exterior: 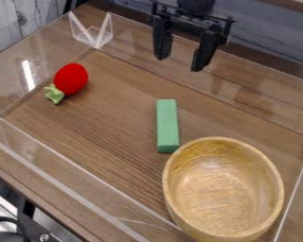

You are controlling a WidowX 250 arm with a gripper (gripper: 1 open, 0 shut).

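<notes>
My black gripper (182, 51) hangs at the top centre over the wooden table (103, 142), with its two fingers apart and nothing visible between them. A green block (167, 125) lies upright in the picture's middle, below the gripper. A red round object (72, 78) lies at the left, with a small light-green piece (54, 93) at its lower left. A large yellow bowl (222, 187) sits at the lower right.
A white wire-like or clear object (94, 28) stands at the upper left near the table's edge. Black cables lie at the lower left corner. The table's upper right is mostly clear.
</notes>
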